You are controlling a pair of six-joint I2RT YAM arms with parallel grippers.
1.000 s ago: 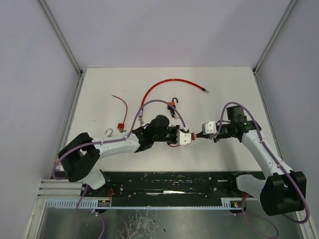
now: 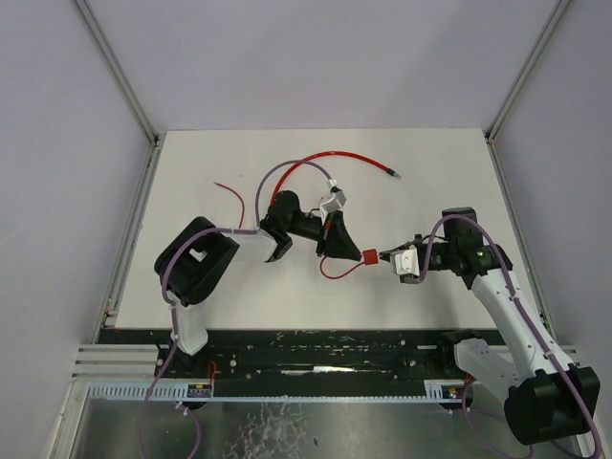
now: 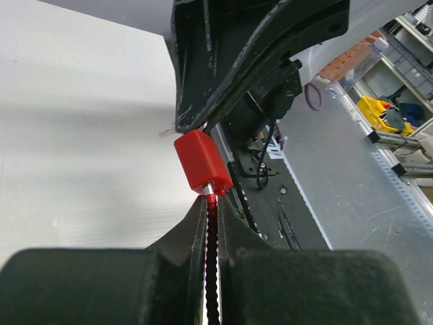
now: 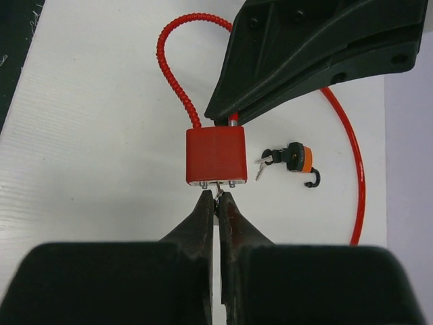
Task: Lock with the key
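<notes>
A red padlock with a cable shackle (image 4: 216,154) hangs between my two grippers, shown also in the top view (image 2: 370,257). My left gripper (image 2: 359,254) is at its left end; in the left wrist view its shut fingertips (image 3: 210,200) are on the thin shackle just below the red body (image 3: 200,160). My right gripper is shut at the lock's keyhole side, with a small thin metal piece, apparently the key, at its fingertips, reaching into the lock's bottom.
A black-and-orange lock with keys (image 4: 295,157) lies on the white board (image 2: 430,172) behind the grippers. A long red cable (image 2: 340,153) curves across the back, and a thin red cable (image 2: 229,188) lies at left. The back right is clear.
My left arm has swung toward the back, its gripper now pointing to the front right, and both grippers with the red lock have risen slightly.
</notes>
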